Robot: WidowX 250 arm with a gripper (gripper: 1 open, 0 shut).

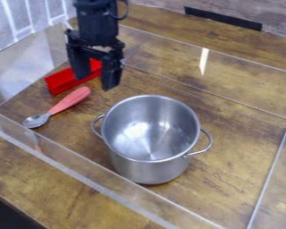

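Note:
My gripper (93,70) is open at the upper left, its black fingers hanging just over and in front of a red block (62,79), which it partly covers. In front of the block lies a spoon (69,100) with a pink handle and metal head. A large steel pot (149,139) with two side handles stands at the centre, empty.
The wooden table (229,72) is clear to the right and at the back. Clear edging runs along the left and front. A dark strip runs along the back wall at top right.

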